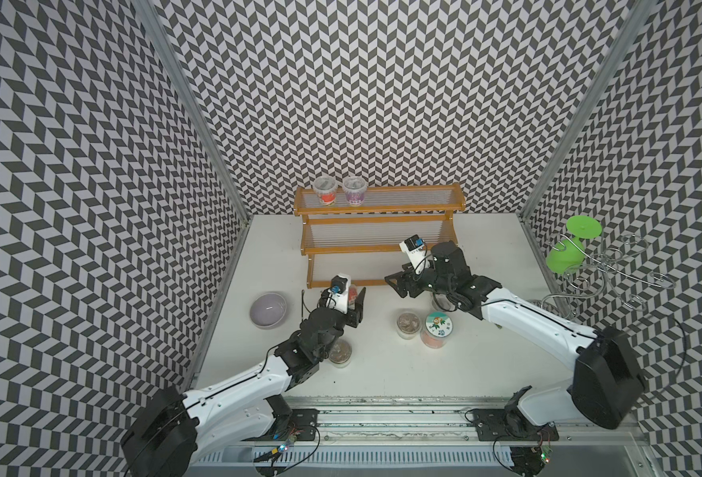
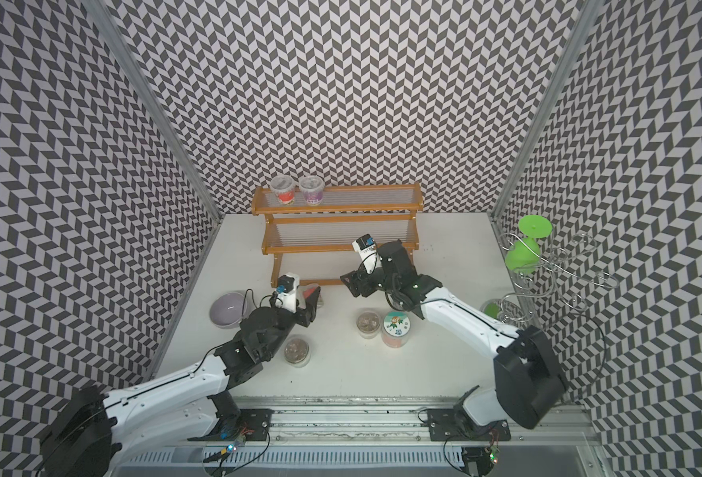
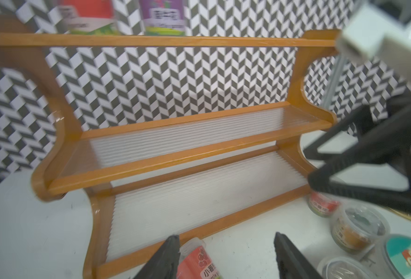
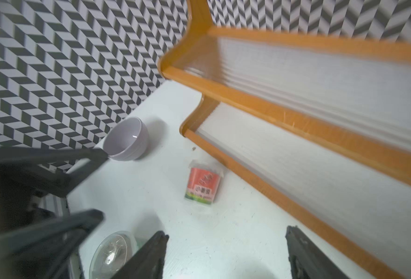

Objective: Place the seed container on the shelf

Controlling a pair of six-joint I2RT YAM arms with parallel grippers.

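Note:
A clear seed container with a red label [image 3: 198, 262] [image 4: 201, 185] lies on its side on the table just in front of the wooden shelf [image 1: 379, 208] [image 3: 205, 146]. My left gripper is open just on the near side of that container, fingers apart. My right gripper hangs open to the right, in front of the shelf, with nothing between its fingers. Two seed containers [image 1: 324, 189] [image 1: 355, 190], red-labelled and purple-labelled, sit at the left of the top tier; the lower tiers look empty.
A lilac bowl [image 1: 268, 310] is on the left. Clear tubs [image 1: 407, 324] [image 1: 340, 353] and a lidded tub [image 1: 437, 329] stand at the front. A wire rack with green items [image 2: 526, 254] is at the right edge.

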